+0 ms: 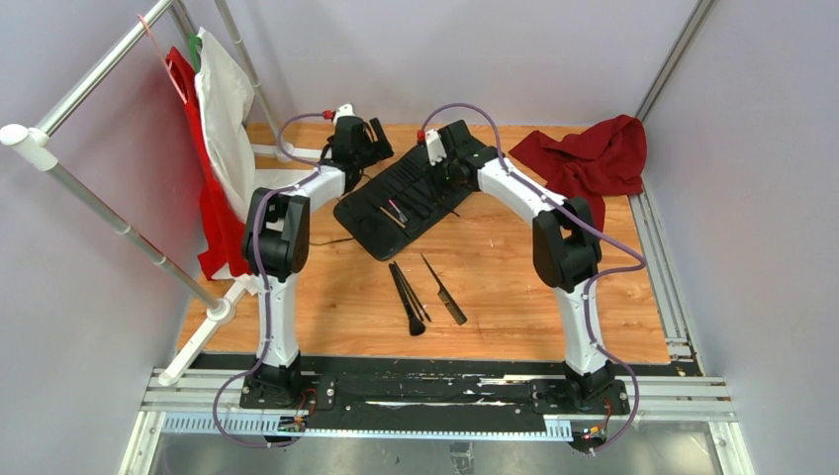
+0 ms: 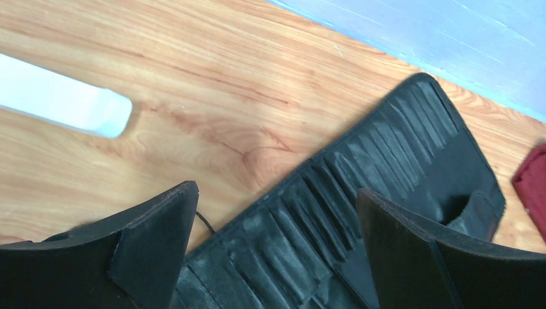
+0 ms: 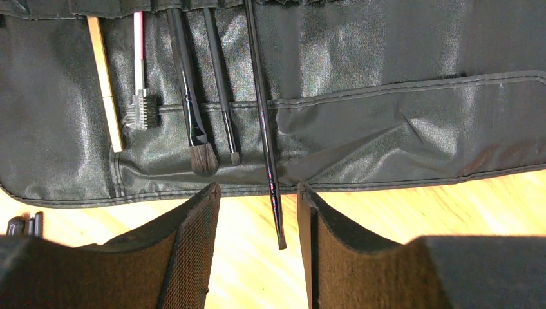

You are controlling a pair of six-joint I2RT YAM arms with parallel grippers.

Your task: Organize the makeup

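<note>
An unrolled black brush case (image 1: 377, 237) lies diagonally on the table. In the right wrist view, its pockets hold a gold stick (image 3: 102, 77), a pink-handled comb brush (image 3: 139, 77), a wide brush (image 3: 187, 90), a small brush (image 3: 222, 90) and a long thin brush (image 3: 264, 116) that sticks out past the edge. My right gripper is open above that edge, with the thin brush's end showing between its fingers, none of them closed on it. At the case's far left side, my left gripper is open and empty. Several loose brushes (image 1: 411, 302) and a comb (image 1: 451, 305) lie nearer the front.
A dark red cloth (image 1: 594, 158) lies at the back right. On the left stands a white rack (image 1: 119, 228) with hanging clothes. The table's front right is bare wood.
</note>
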